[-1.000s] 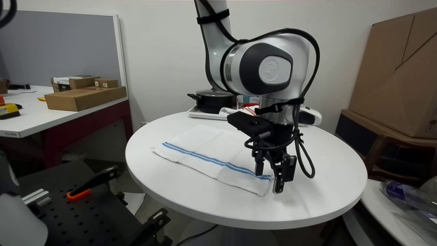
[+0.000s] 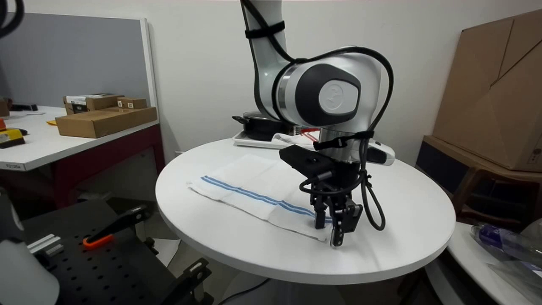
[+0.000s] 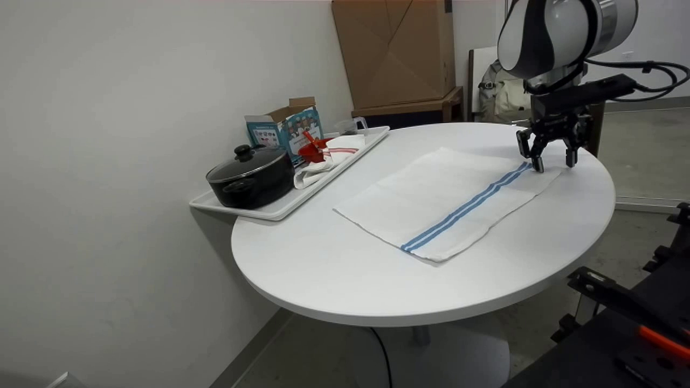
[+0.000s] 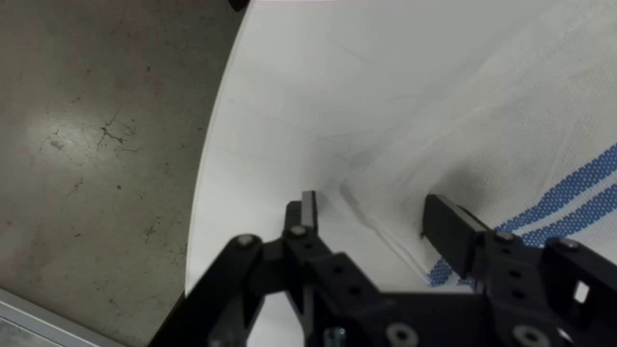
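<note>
A white towel [image 2: 254, 178] with a double blue stripe near one edge lies spread flat on the round white table. In the wrist view, one corner of the towel [image 4: 399, 202] runs between the fingers of my gripper. My gripper [image 2: 327, 234] is open and points down, low over that corner. One finger [image 3: 537, 163] stands over the cloth beside the blue stripe, the other past the towel's edge above bare table. Whether the fingertips touch the surface, I cannot tell. The towel's far end [image 3: 440, 242] lies clear of the arm.
A white tray [image 3: 278, 213] at the wall side carries a black lidded pot [image 3: 252, 181], a red item, a folded cloth and a blue box [image 3: 297, 132]. Bare table [image 2: 406, 213] surrounds the towel. The table's rim is close to my gripper.
My gripper has come down and slightly left in exterior view 1, closer to the towel's corner. The towel appears to lie as before.
</note>
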